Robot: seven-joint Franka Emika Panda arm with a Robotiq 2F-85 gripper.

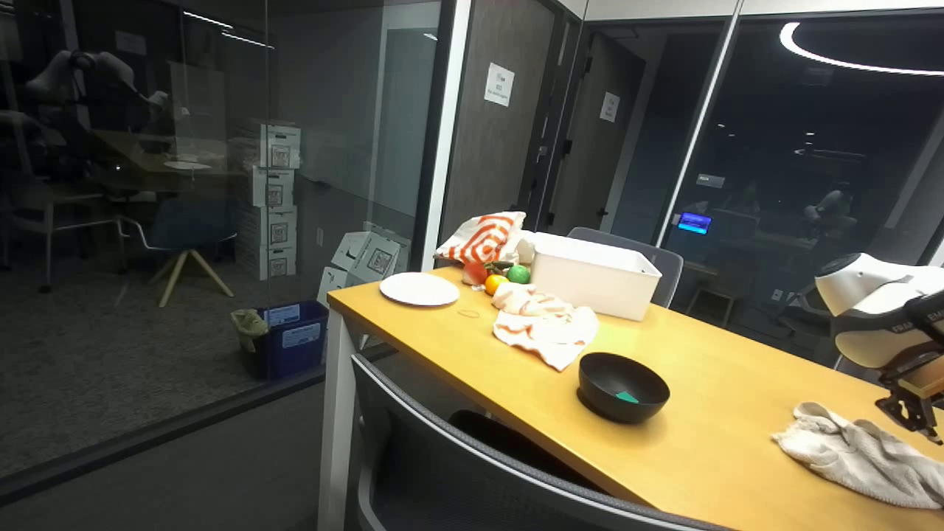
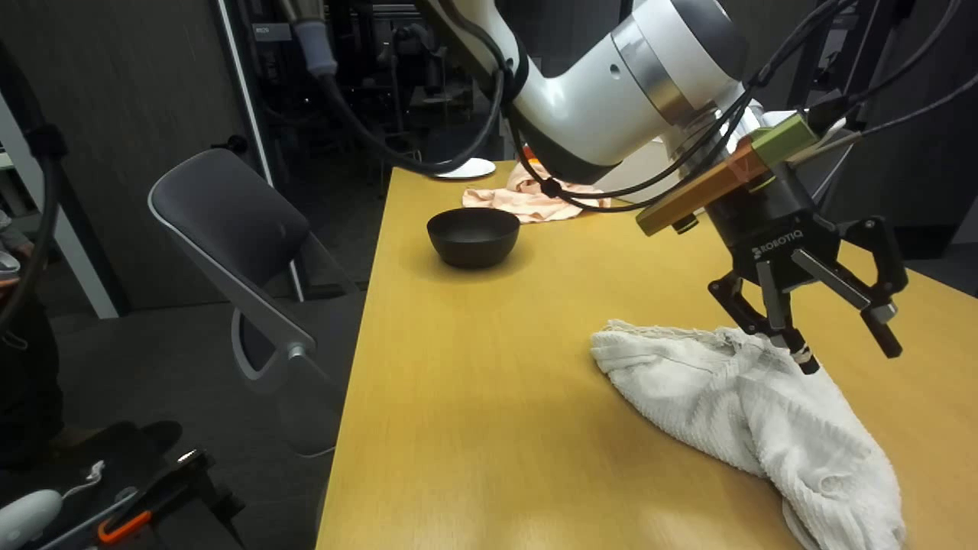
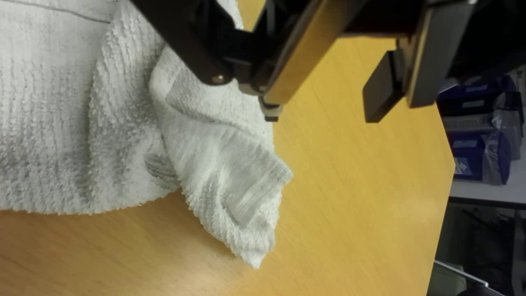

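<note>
A crumpled white towel [image 2: 733, 403] lies on the table's right part, its ribbed folds and one pointed corner [image 3: 246, 217] clear in the wrist view. Over its far edge my gripper [image 2: 849, 353] is tilted, with a wide gap between its fingers. Nothing is held between them. In the wrist view, one fingertip [image 3: 272, 114] overlaps the towel's edge, while the other is over bare wood; whether the first touches the cloth I cannot tell. Exterior view 1 has the gripper [image 1: 911, 425] at the right edge, just above the towel.
A black bowl [image 1: 624, 386] with a green piece [image 1: 626, 397] inside stands mid-table. Farther off are an orange-patterned cloth [image 1: 544, 326], a white bin [image 1: 593, 276], a white plate [image 1: 420, 289] and toy fruit [image 1: 495, 284]. Bare wood separates bowl and towel.
</note>
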